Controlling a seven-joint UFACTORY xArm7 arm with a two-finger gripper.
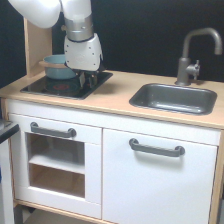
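Observation:
The white robot arm reaches down from the top left to the stove [75,88], its gripper [92,75] low over the black cooktop at the right side of a teal pot [58,72]. The pot sits at the back left of the cooktop, with a light wooden piece across its top. The gripper's fingertips are dark and small, so I cannot tell whether they hold anything.
A steel sink [172,98] with a faucet [186,60] is on the right of the wooden counter [125,90]. Below are a white cabinet door [158,180] and an open-shelved oven compartment [57,170]. The counter between stove and sink is clear.

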